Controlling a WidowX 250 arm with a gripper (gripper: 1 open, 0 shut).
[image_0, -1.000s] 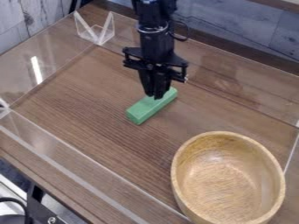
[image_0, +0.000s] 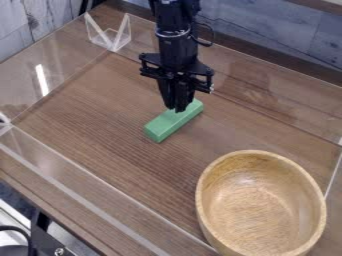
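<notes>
A black robot arm hangs from the top centre, its gripper (image_0: 175, 100) pointing down just over a green rectangular block (image_0: 174, 122) lying diagonally on the wooden table. The fingertips are dark and small against the block's upper part; whether they are open, shut or touching it is unclear.
A large round wooden bowl (image_0: 259, 198) stands at the lower right. Clear plastic stands sit at the left and top left edges. A dark cable shows at the bottom left corner. The table (image_0: 94, 130) is otherwise clear, with grey panelled walls behind.
The arm and gripper have shifted very slightly; the green block and bowl stay where they were.
</notes>
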